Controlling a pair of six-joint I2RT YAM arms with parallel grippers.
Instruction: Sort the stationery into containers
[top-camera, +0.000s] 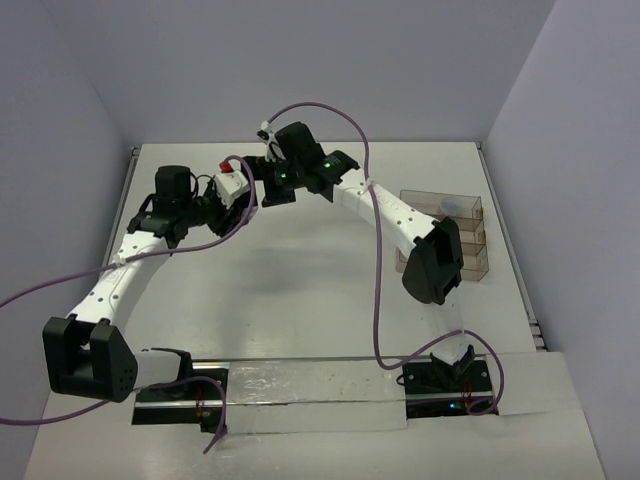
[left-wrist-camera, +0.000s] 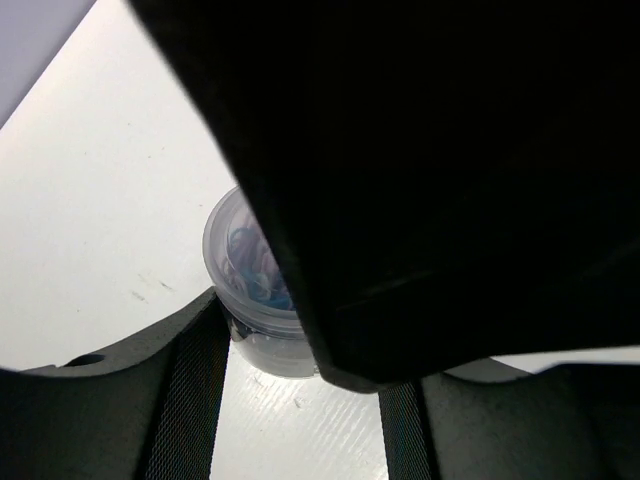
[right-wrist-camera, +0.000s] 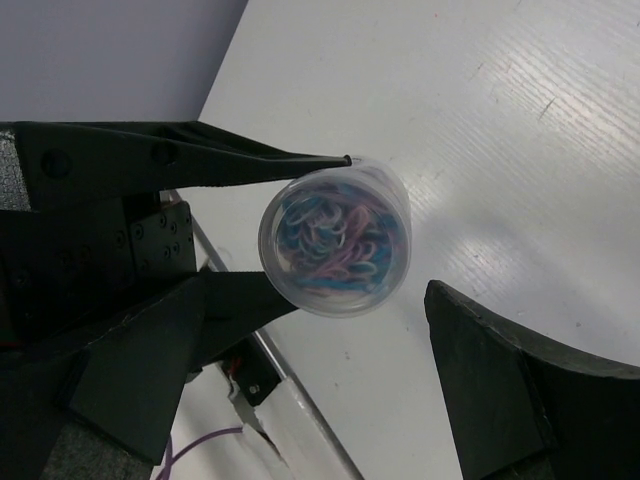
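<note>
A clear round jar (right-wrist-camera: 335, 245) full of pink, blue and white loops is held by my left gripper, whose dark fingers (right-wrist-camera: 260, 168) press on either side of it. In the left wrist view, the jar (left-wrist-camera: 238, 250) shows partly, because a black finger (left-wrist-camera: 400, 200) of my right gripper covers much of that view. My right gripper is open, its two fingers apart on either side of the jar; a gap shows between the jar and its right-hand finger (right-wrist-camera: 480, 370). From the top, both grippers meet at the back left of the table.
A clear divided container (top-camera: 480, 262) stands at the right of the table, partly behind my right arm, with a pale round item (top-camera: 451, 206) in its back compartment. The middle of the white table (top-camera: 300, 290) is bare. Purple cables hang along both arms.
</note>
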